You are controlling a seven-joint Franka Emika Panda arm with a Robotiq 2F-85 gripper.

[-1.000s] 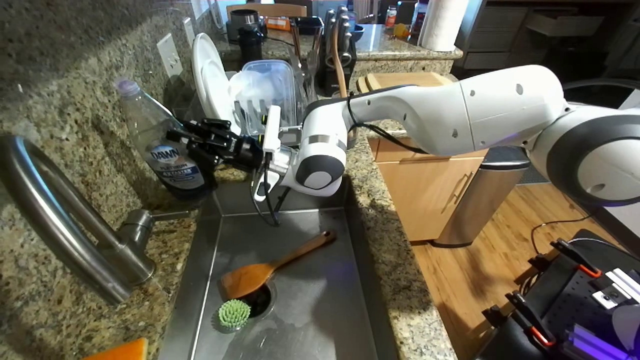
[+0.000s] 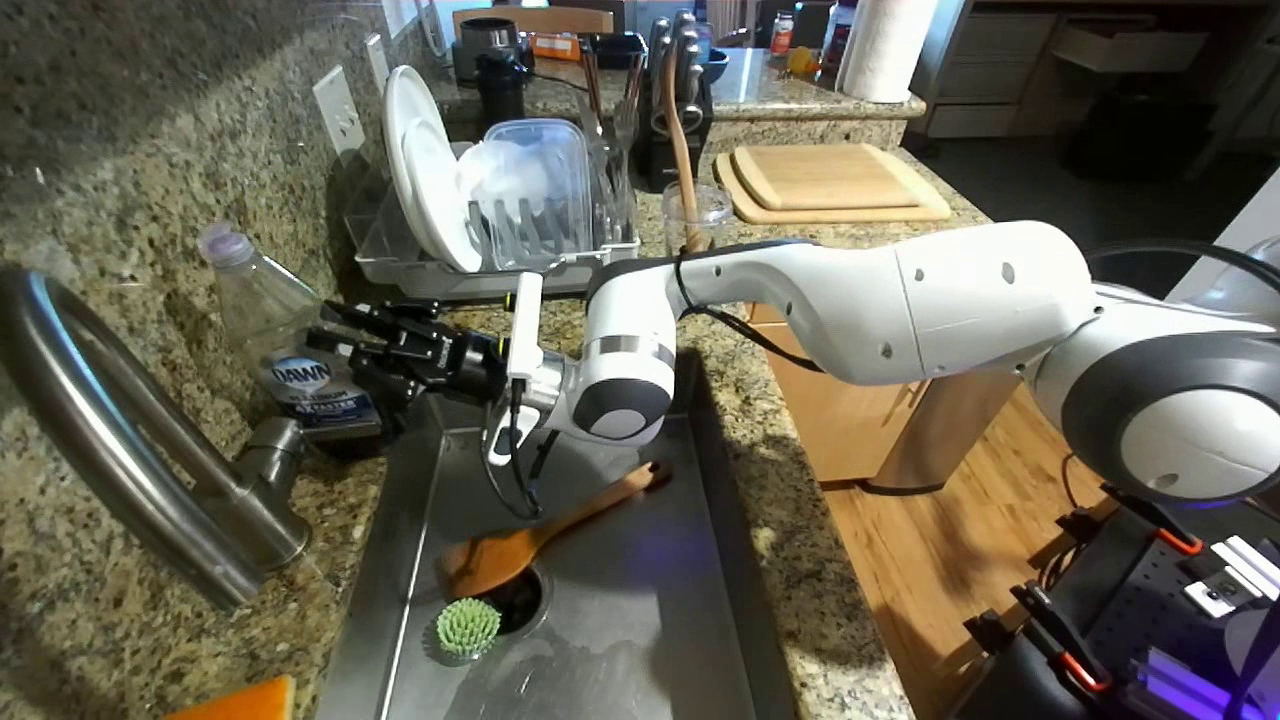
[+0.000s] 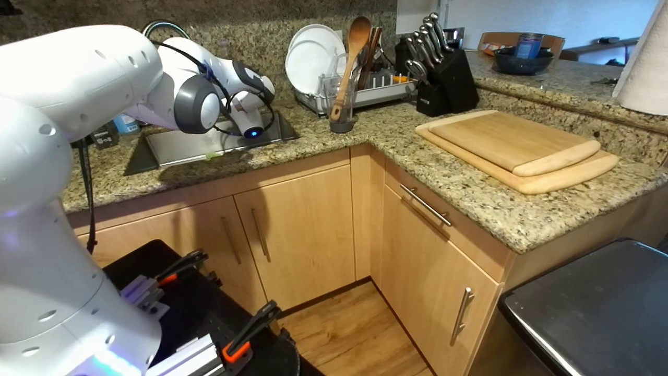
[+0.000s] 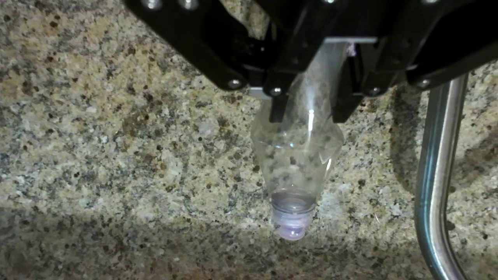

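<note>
A clear Dawn dish-soap bottle (image 2: 314, 382) with a pale purple cap is held tilted in my gripper, between the faucet and the dish rack. My gripper (image 2: 321, 325) is shut on its side, coming in from the right. In the wrist view the fingers of the gripper lie on either side of the clear bottle (image 4: 298, 151), its cap toward the bottom of the picture. Whether the bottle's base touches the counter, I cannot tell. Exterior view 2 has the gripper hidden behind the arm.
The steel faucet (image 2: 114, 414) curves close to the bottle's left. Below the arm, the sink (image 2: 612, 600) holds a wooden spatula (image 2: 492, 562) and a green brush (image 2: 467, 626). A loaded dish rack (image 2: 480, 283) stands behind the gripper; cutting boards (image 2: 828, 180) lie farther right.
The bottle and my gripper have moved down together and slightly left in exterior view 1. The bottle's lower part now covers the faucet lever. The spatula and brush have stayed put.
</note>
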